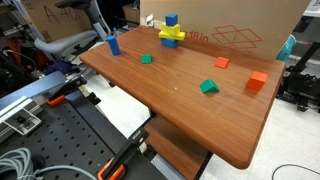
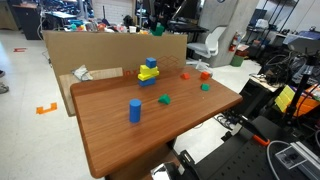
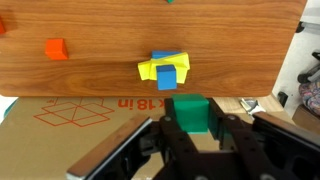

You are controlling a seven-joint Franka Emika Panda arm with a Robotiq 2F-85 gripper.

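A green block (image 3: pixel 190 113) sits in my gripper, which is shut on it in the wrist view. Below the gripper and off to one side stands a small stack: a blue block (image 1: pixel 171 20) on top, a yellow piece (image 1: pixel 172 31) under it, and another blue block (image 1: pixel 170 43) at the base. The held block is apart from the stack in the wrist view. Exterior view 1 does not show the gripper.
The wooden table (image 1: pixel 185 93) also bears a blue cylinder (image 1: pixel 113 46), an orange cube (image 1: pixel 257 80), a flat red piece (image 1: pixel 222 63) and two green pieces (image 1: pixel 209 87). Cardboard (image 2: pixel 105 48) stands behind the stack. Bare tabletop lies at the front right.
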